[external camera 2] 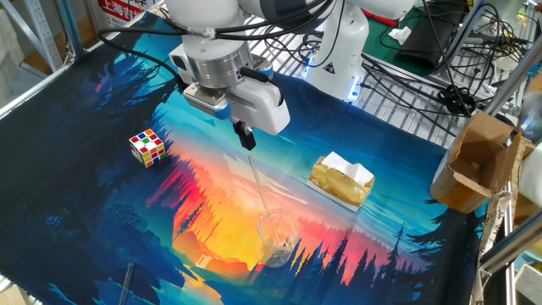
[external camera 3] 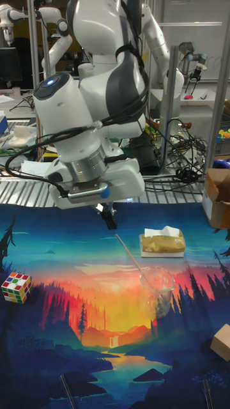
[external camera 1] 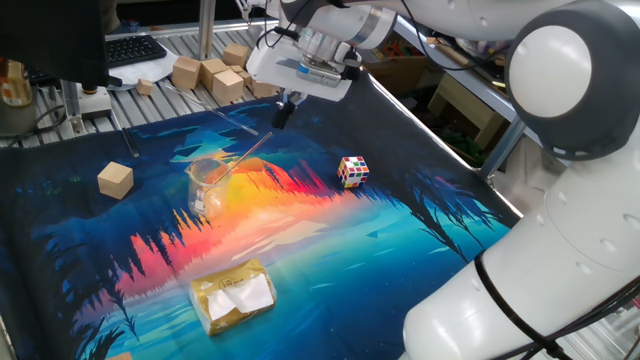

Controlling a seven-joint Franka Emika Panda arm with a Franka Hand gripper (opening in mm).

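Note:
A clear glass beaker (external camera 1: 205, 190) stands on the printed mat, seen also as a faint beaker (external camera 2: 278, 233) in the second view. A thin rod (external camera 1: 243, 155) leans out of it, its upper end pointing at my gripper. Above that end hangs my gripper (external camera 1: 280, 122), its dark fingers (external camera 2: 245, 135) close together, pointing down. A small gap shows between the fingertips and the rod (external camera 3: 127, 251) in all three views. Nothing is visible between the fingers. A Rubik's cube (external camera 1: 352, 171) and a tissue pack (external camera 1: 232, 297) rest on the mat, apart from the gripper.
One wooden block (external camera 1: 116, 180) sits on the mat; several more wooden blocks (external camera 1: 212, 72) are gathered beyond its edge. An open cardboard box (external camera 2: 474, 165) stands beside the mat. Open mat surrounds the beaker, and another thin dark rod (external camera 2: 126, 284) lies near the edge.

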